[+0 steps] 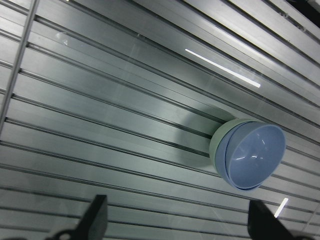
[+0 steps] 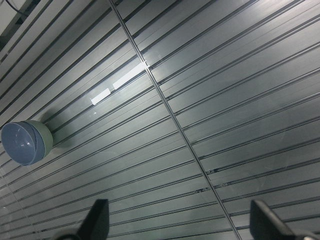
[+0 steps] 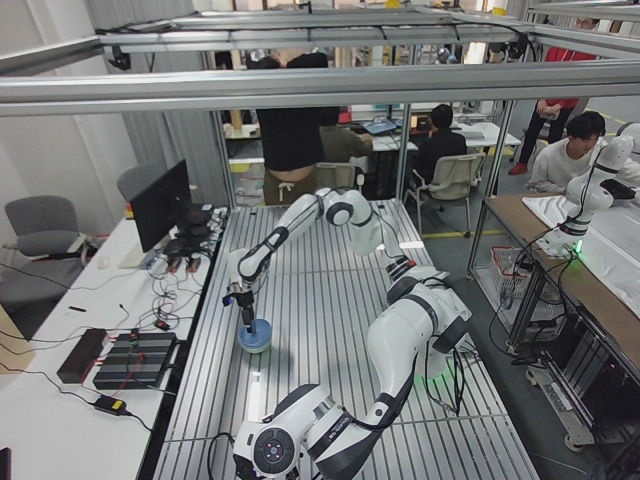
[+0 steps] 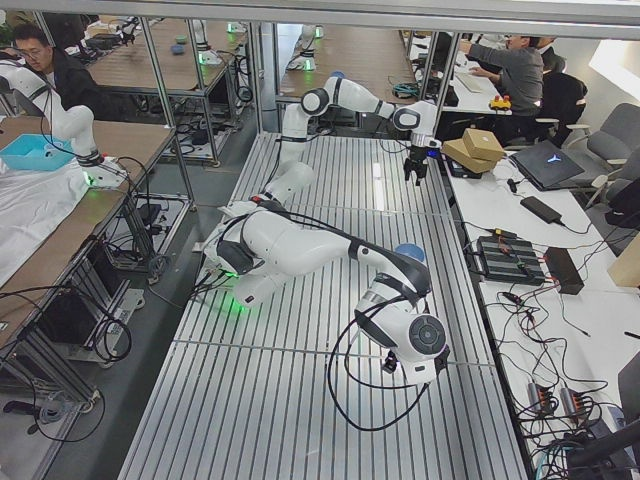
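Stacked blue and pale green bowls (image 1: 250,155) stand on the slatted metal table (image 1: 100,100), right of centre in the left wrist view and at the left in the right wrist view (image 2: 22,142). My left gripper hangs above the table, apart from the bowls, its fingers wide open and empty. My right gripper is also open and empty over bare slats; in the camera right view it is nearer than the bowls, toward the table's near end.
A side desk (image 3: 70,430) with monitor, black boxes and cables borders the table. A wooden table (image 3: 610,310) with another robot stands opposite. Loose cables hang from my arms. Much of the slatted surface is clear; people are behind the table.
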